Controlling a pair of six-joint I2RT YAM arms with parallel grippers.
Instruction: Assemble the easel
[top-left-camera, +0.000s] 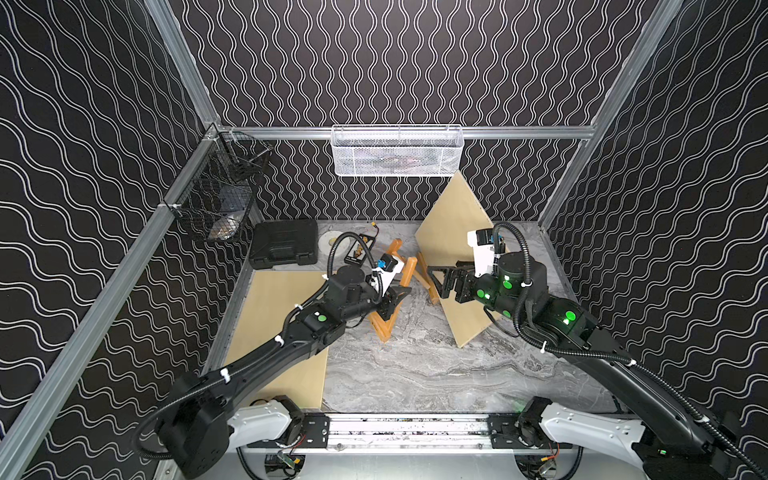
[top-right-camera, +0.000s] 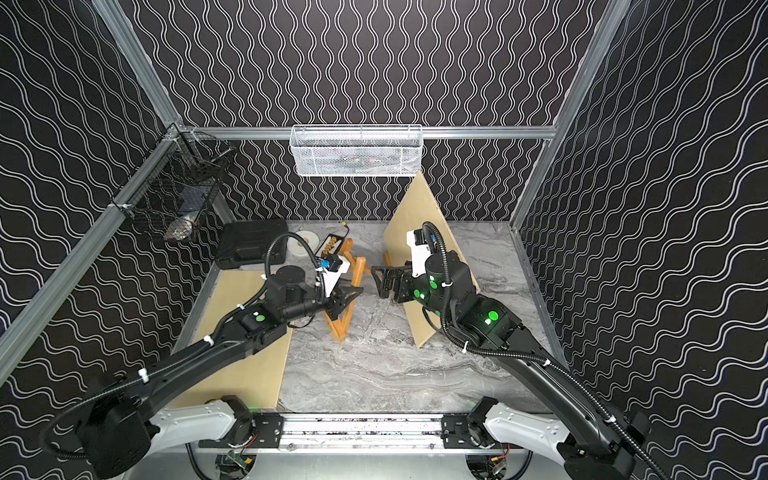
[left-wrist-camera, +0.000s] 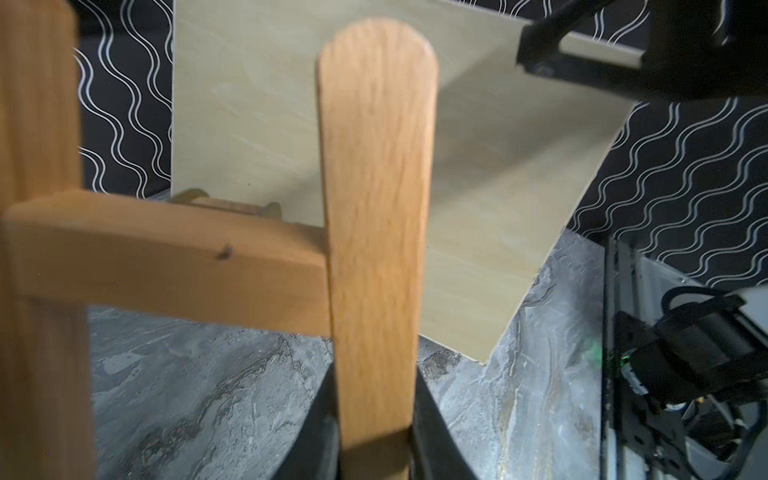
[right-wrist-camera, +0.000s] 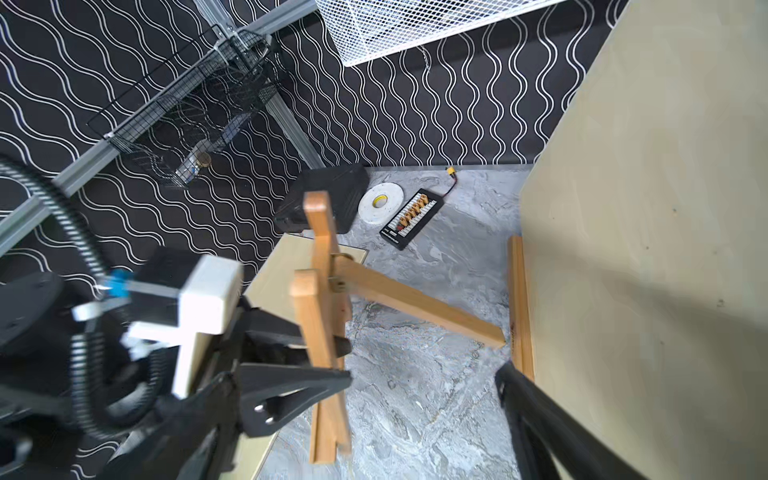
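My left gripper is shut on an upright bar (left-wrist-camera: 376, 240) of the wooden easel frame (right-wrist-camera: 320, 320), raised over the table left of centre. A crossbar (left-wrist-camera: 168, 256) joins it to another upright. A leg (right-wrist-camera: 424, 312) angles toward the right in the right wrist view. My right gripper (top-left-camera: 444, 280) hangs open with nothing visible between its fingers, between the frame and a large plywood board (top-left-camera: 464, 208) standing tilted on the right. A wooden piece (right-wrist-camera: 520, 304) lies along the board's base.
Another board (top-left-camera: 272, 320) lies at the left. A black case (top-left-camera: 284, 244), a tape roll (right-wrist-camera: 381, 201) and a power strip (right-wrist-camera: 411, 218) are at the back. A white wire basket (top-left-camera: 397, 152) hangs on the back rail. Bare table shows at centre front.
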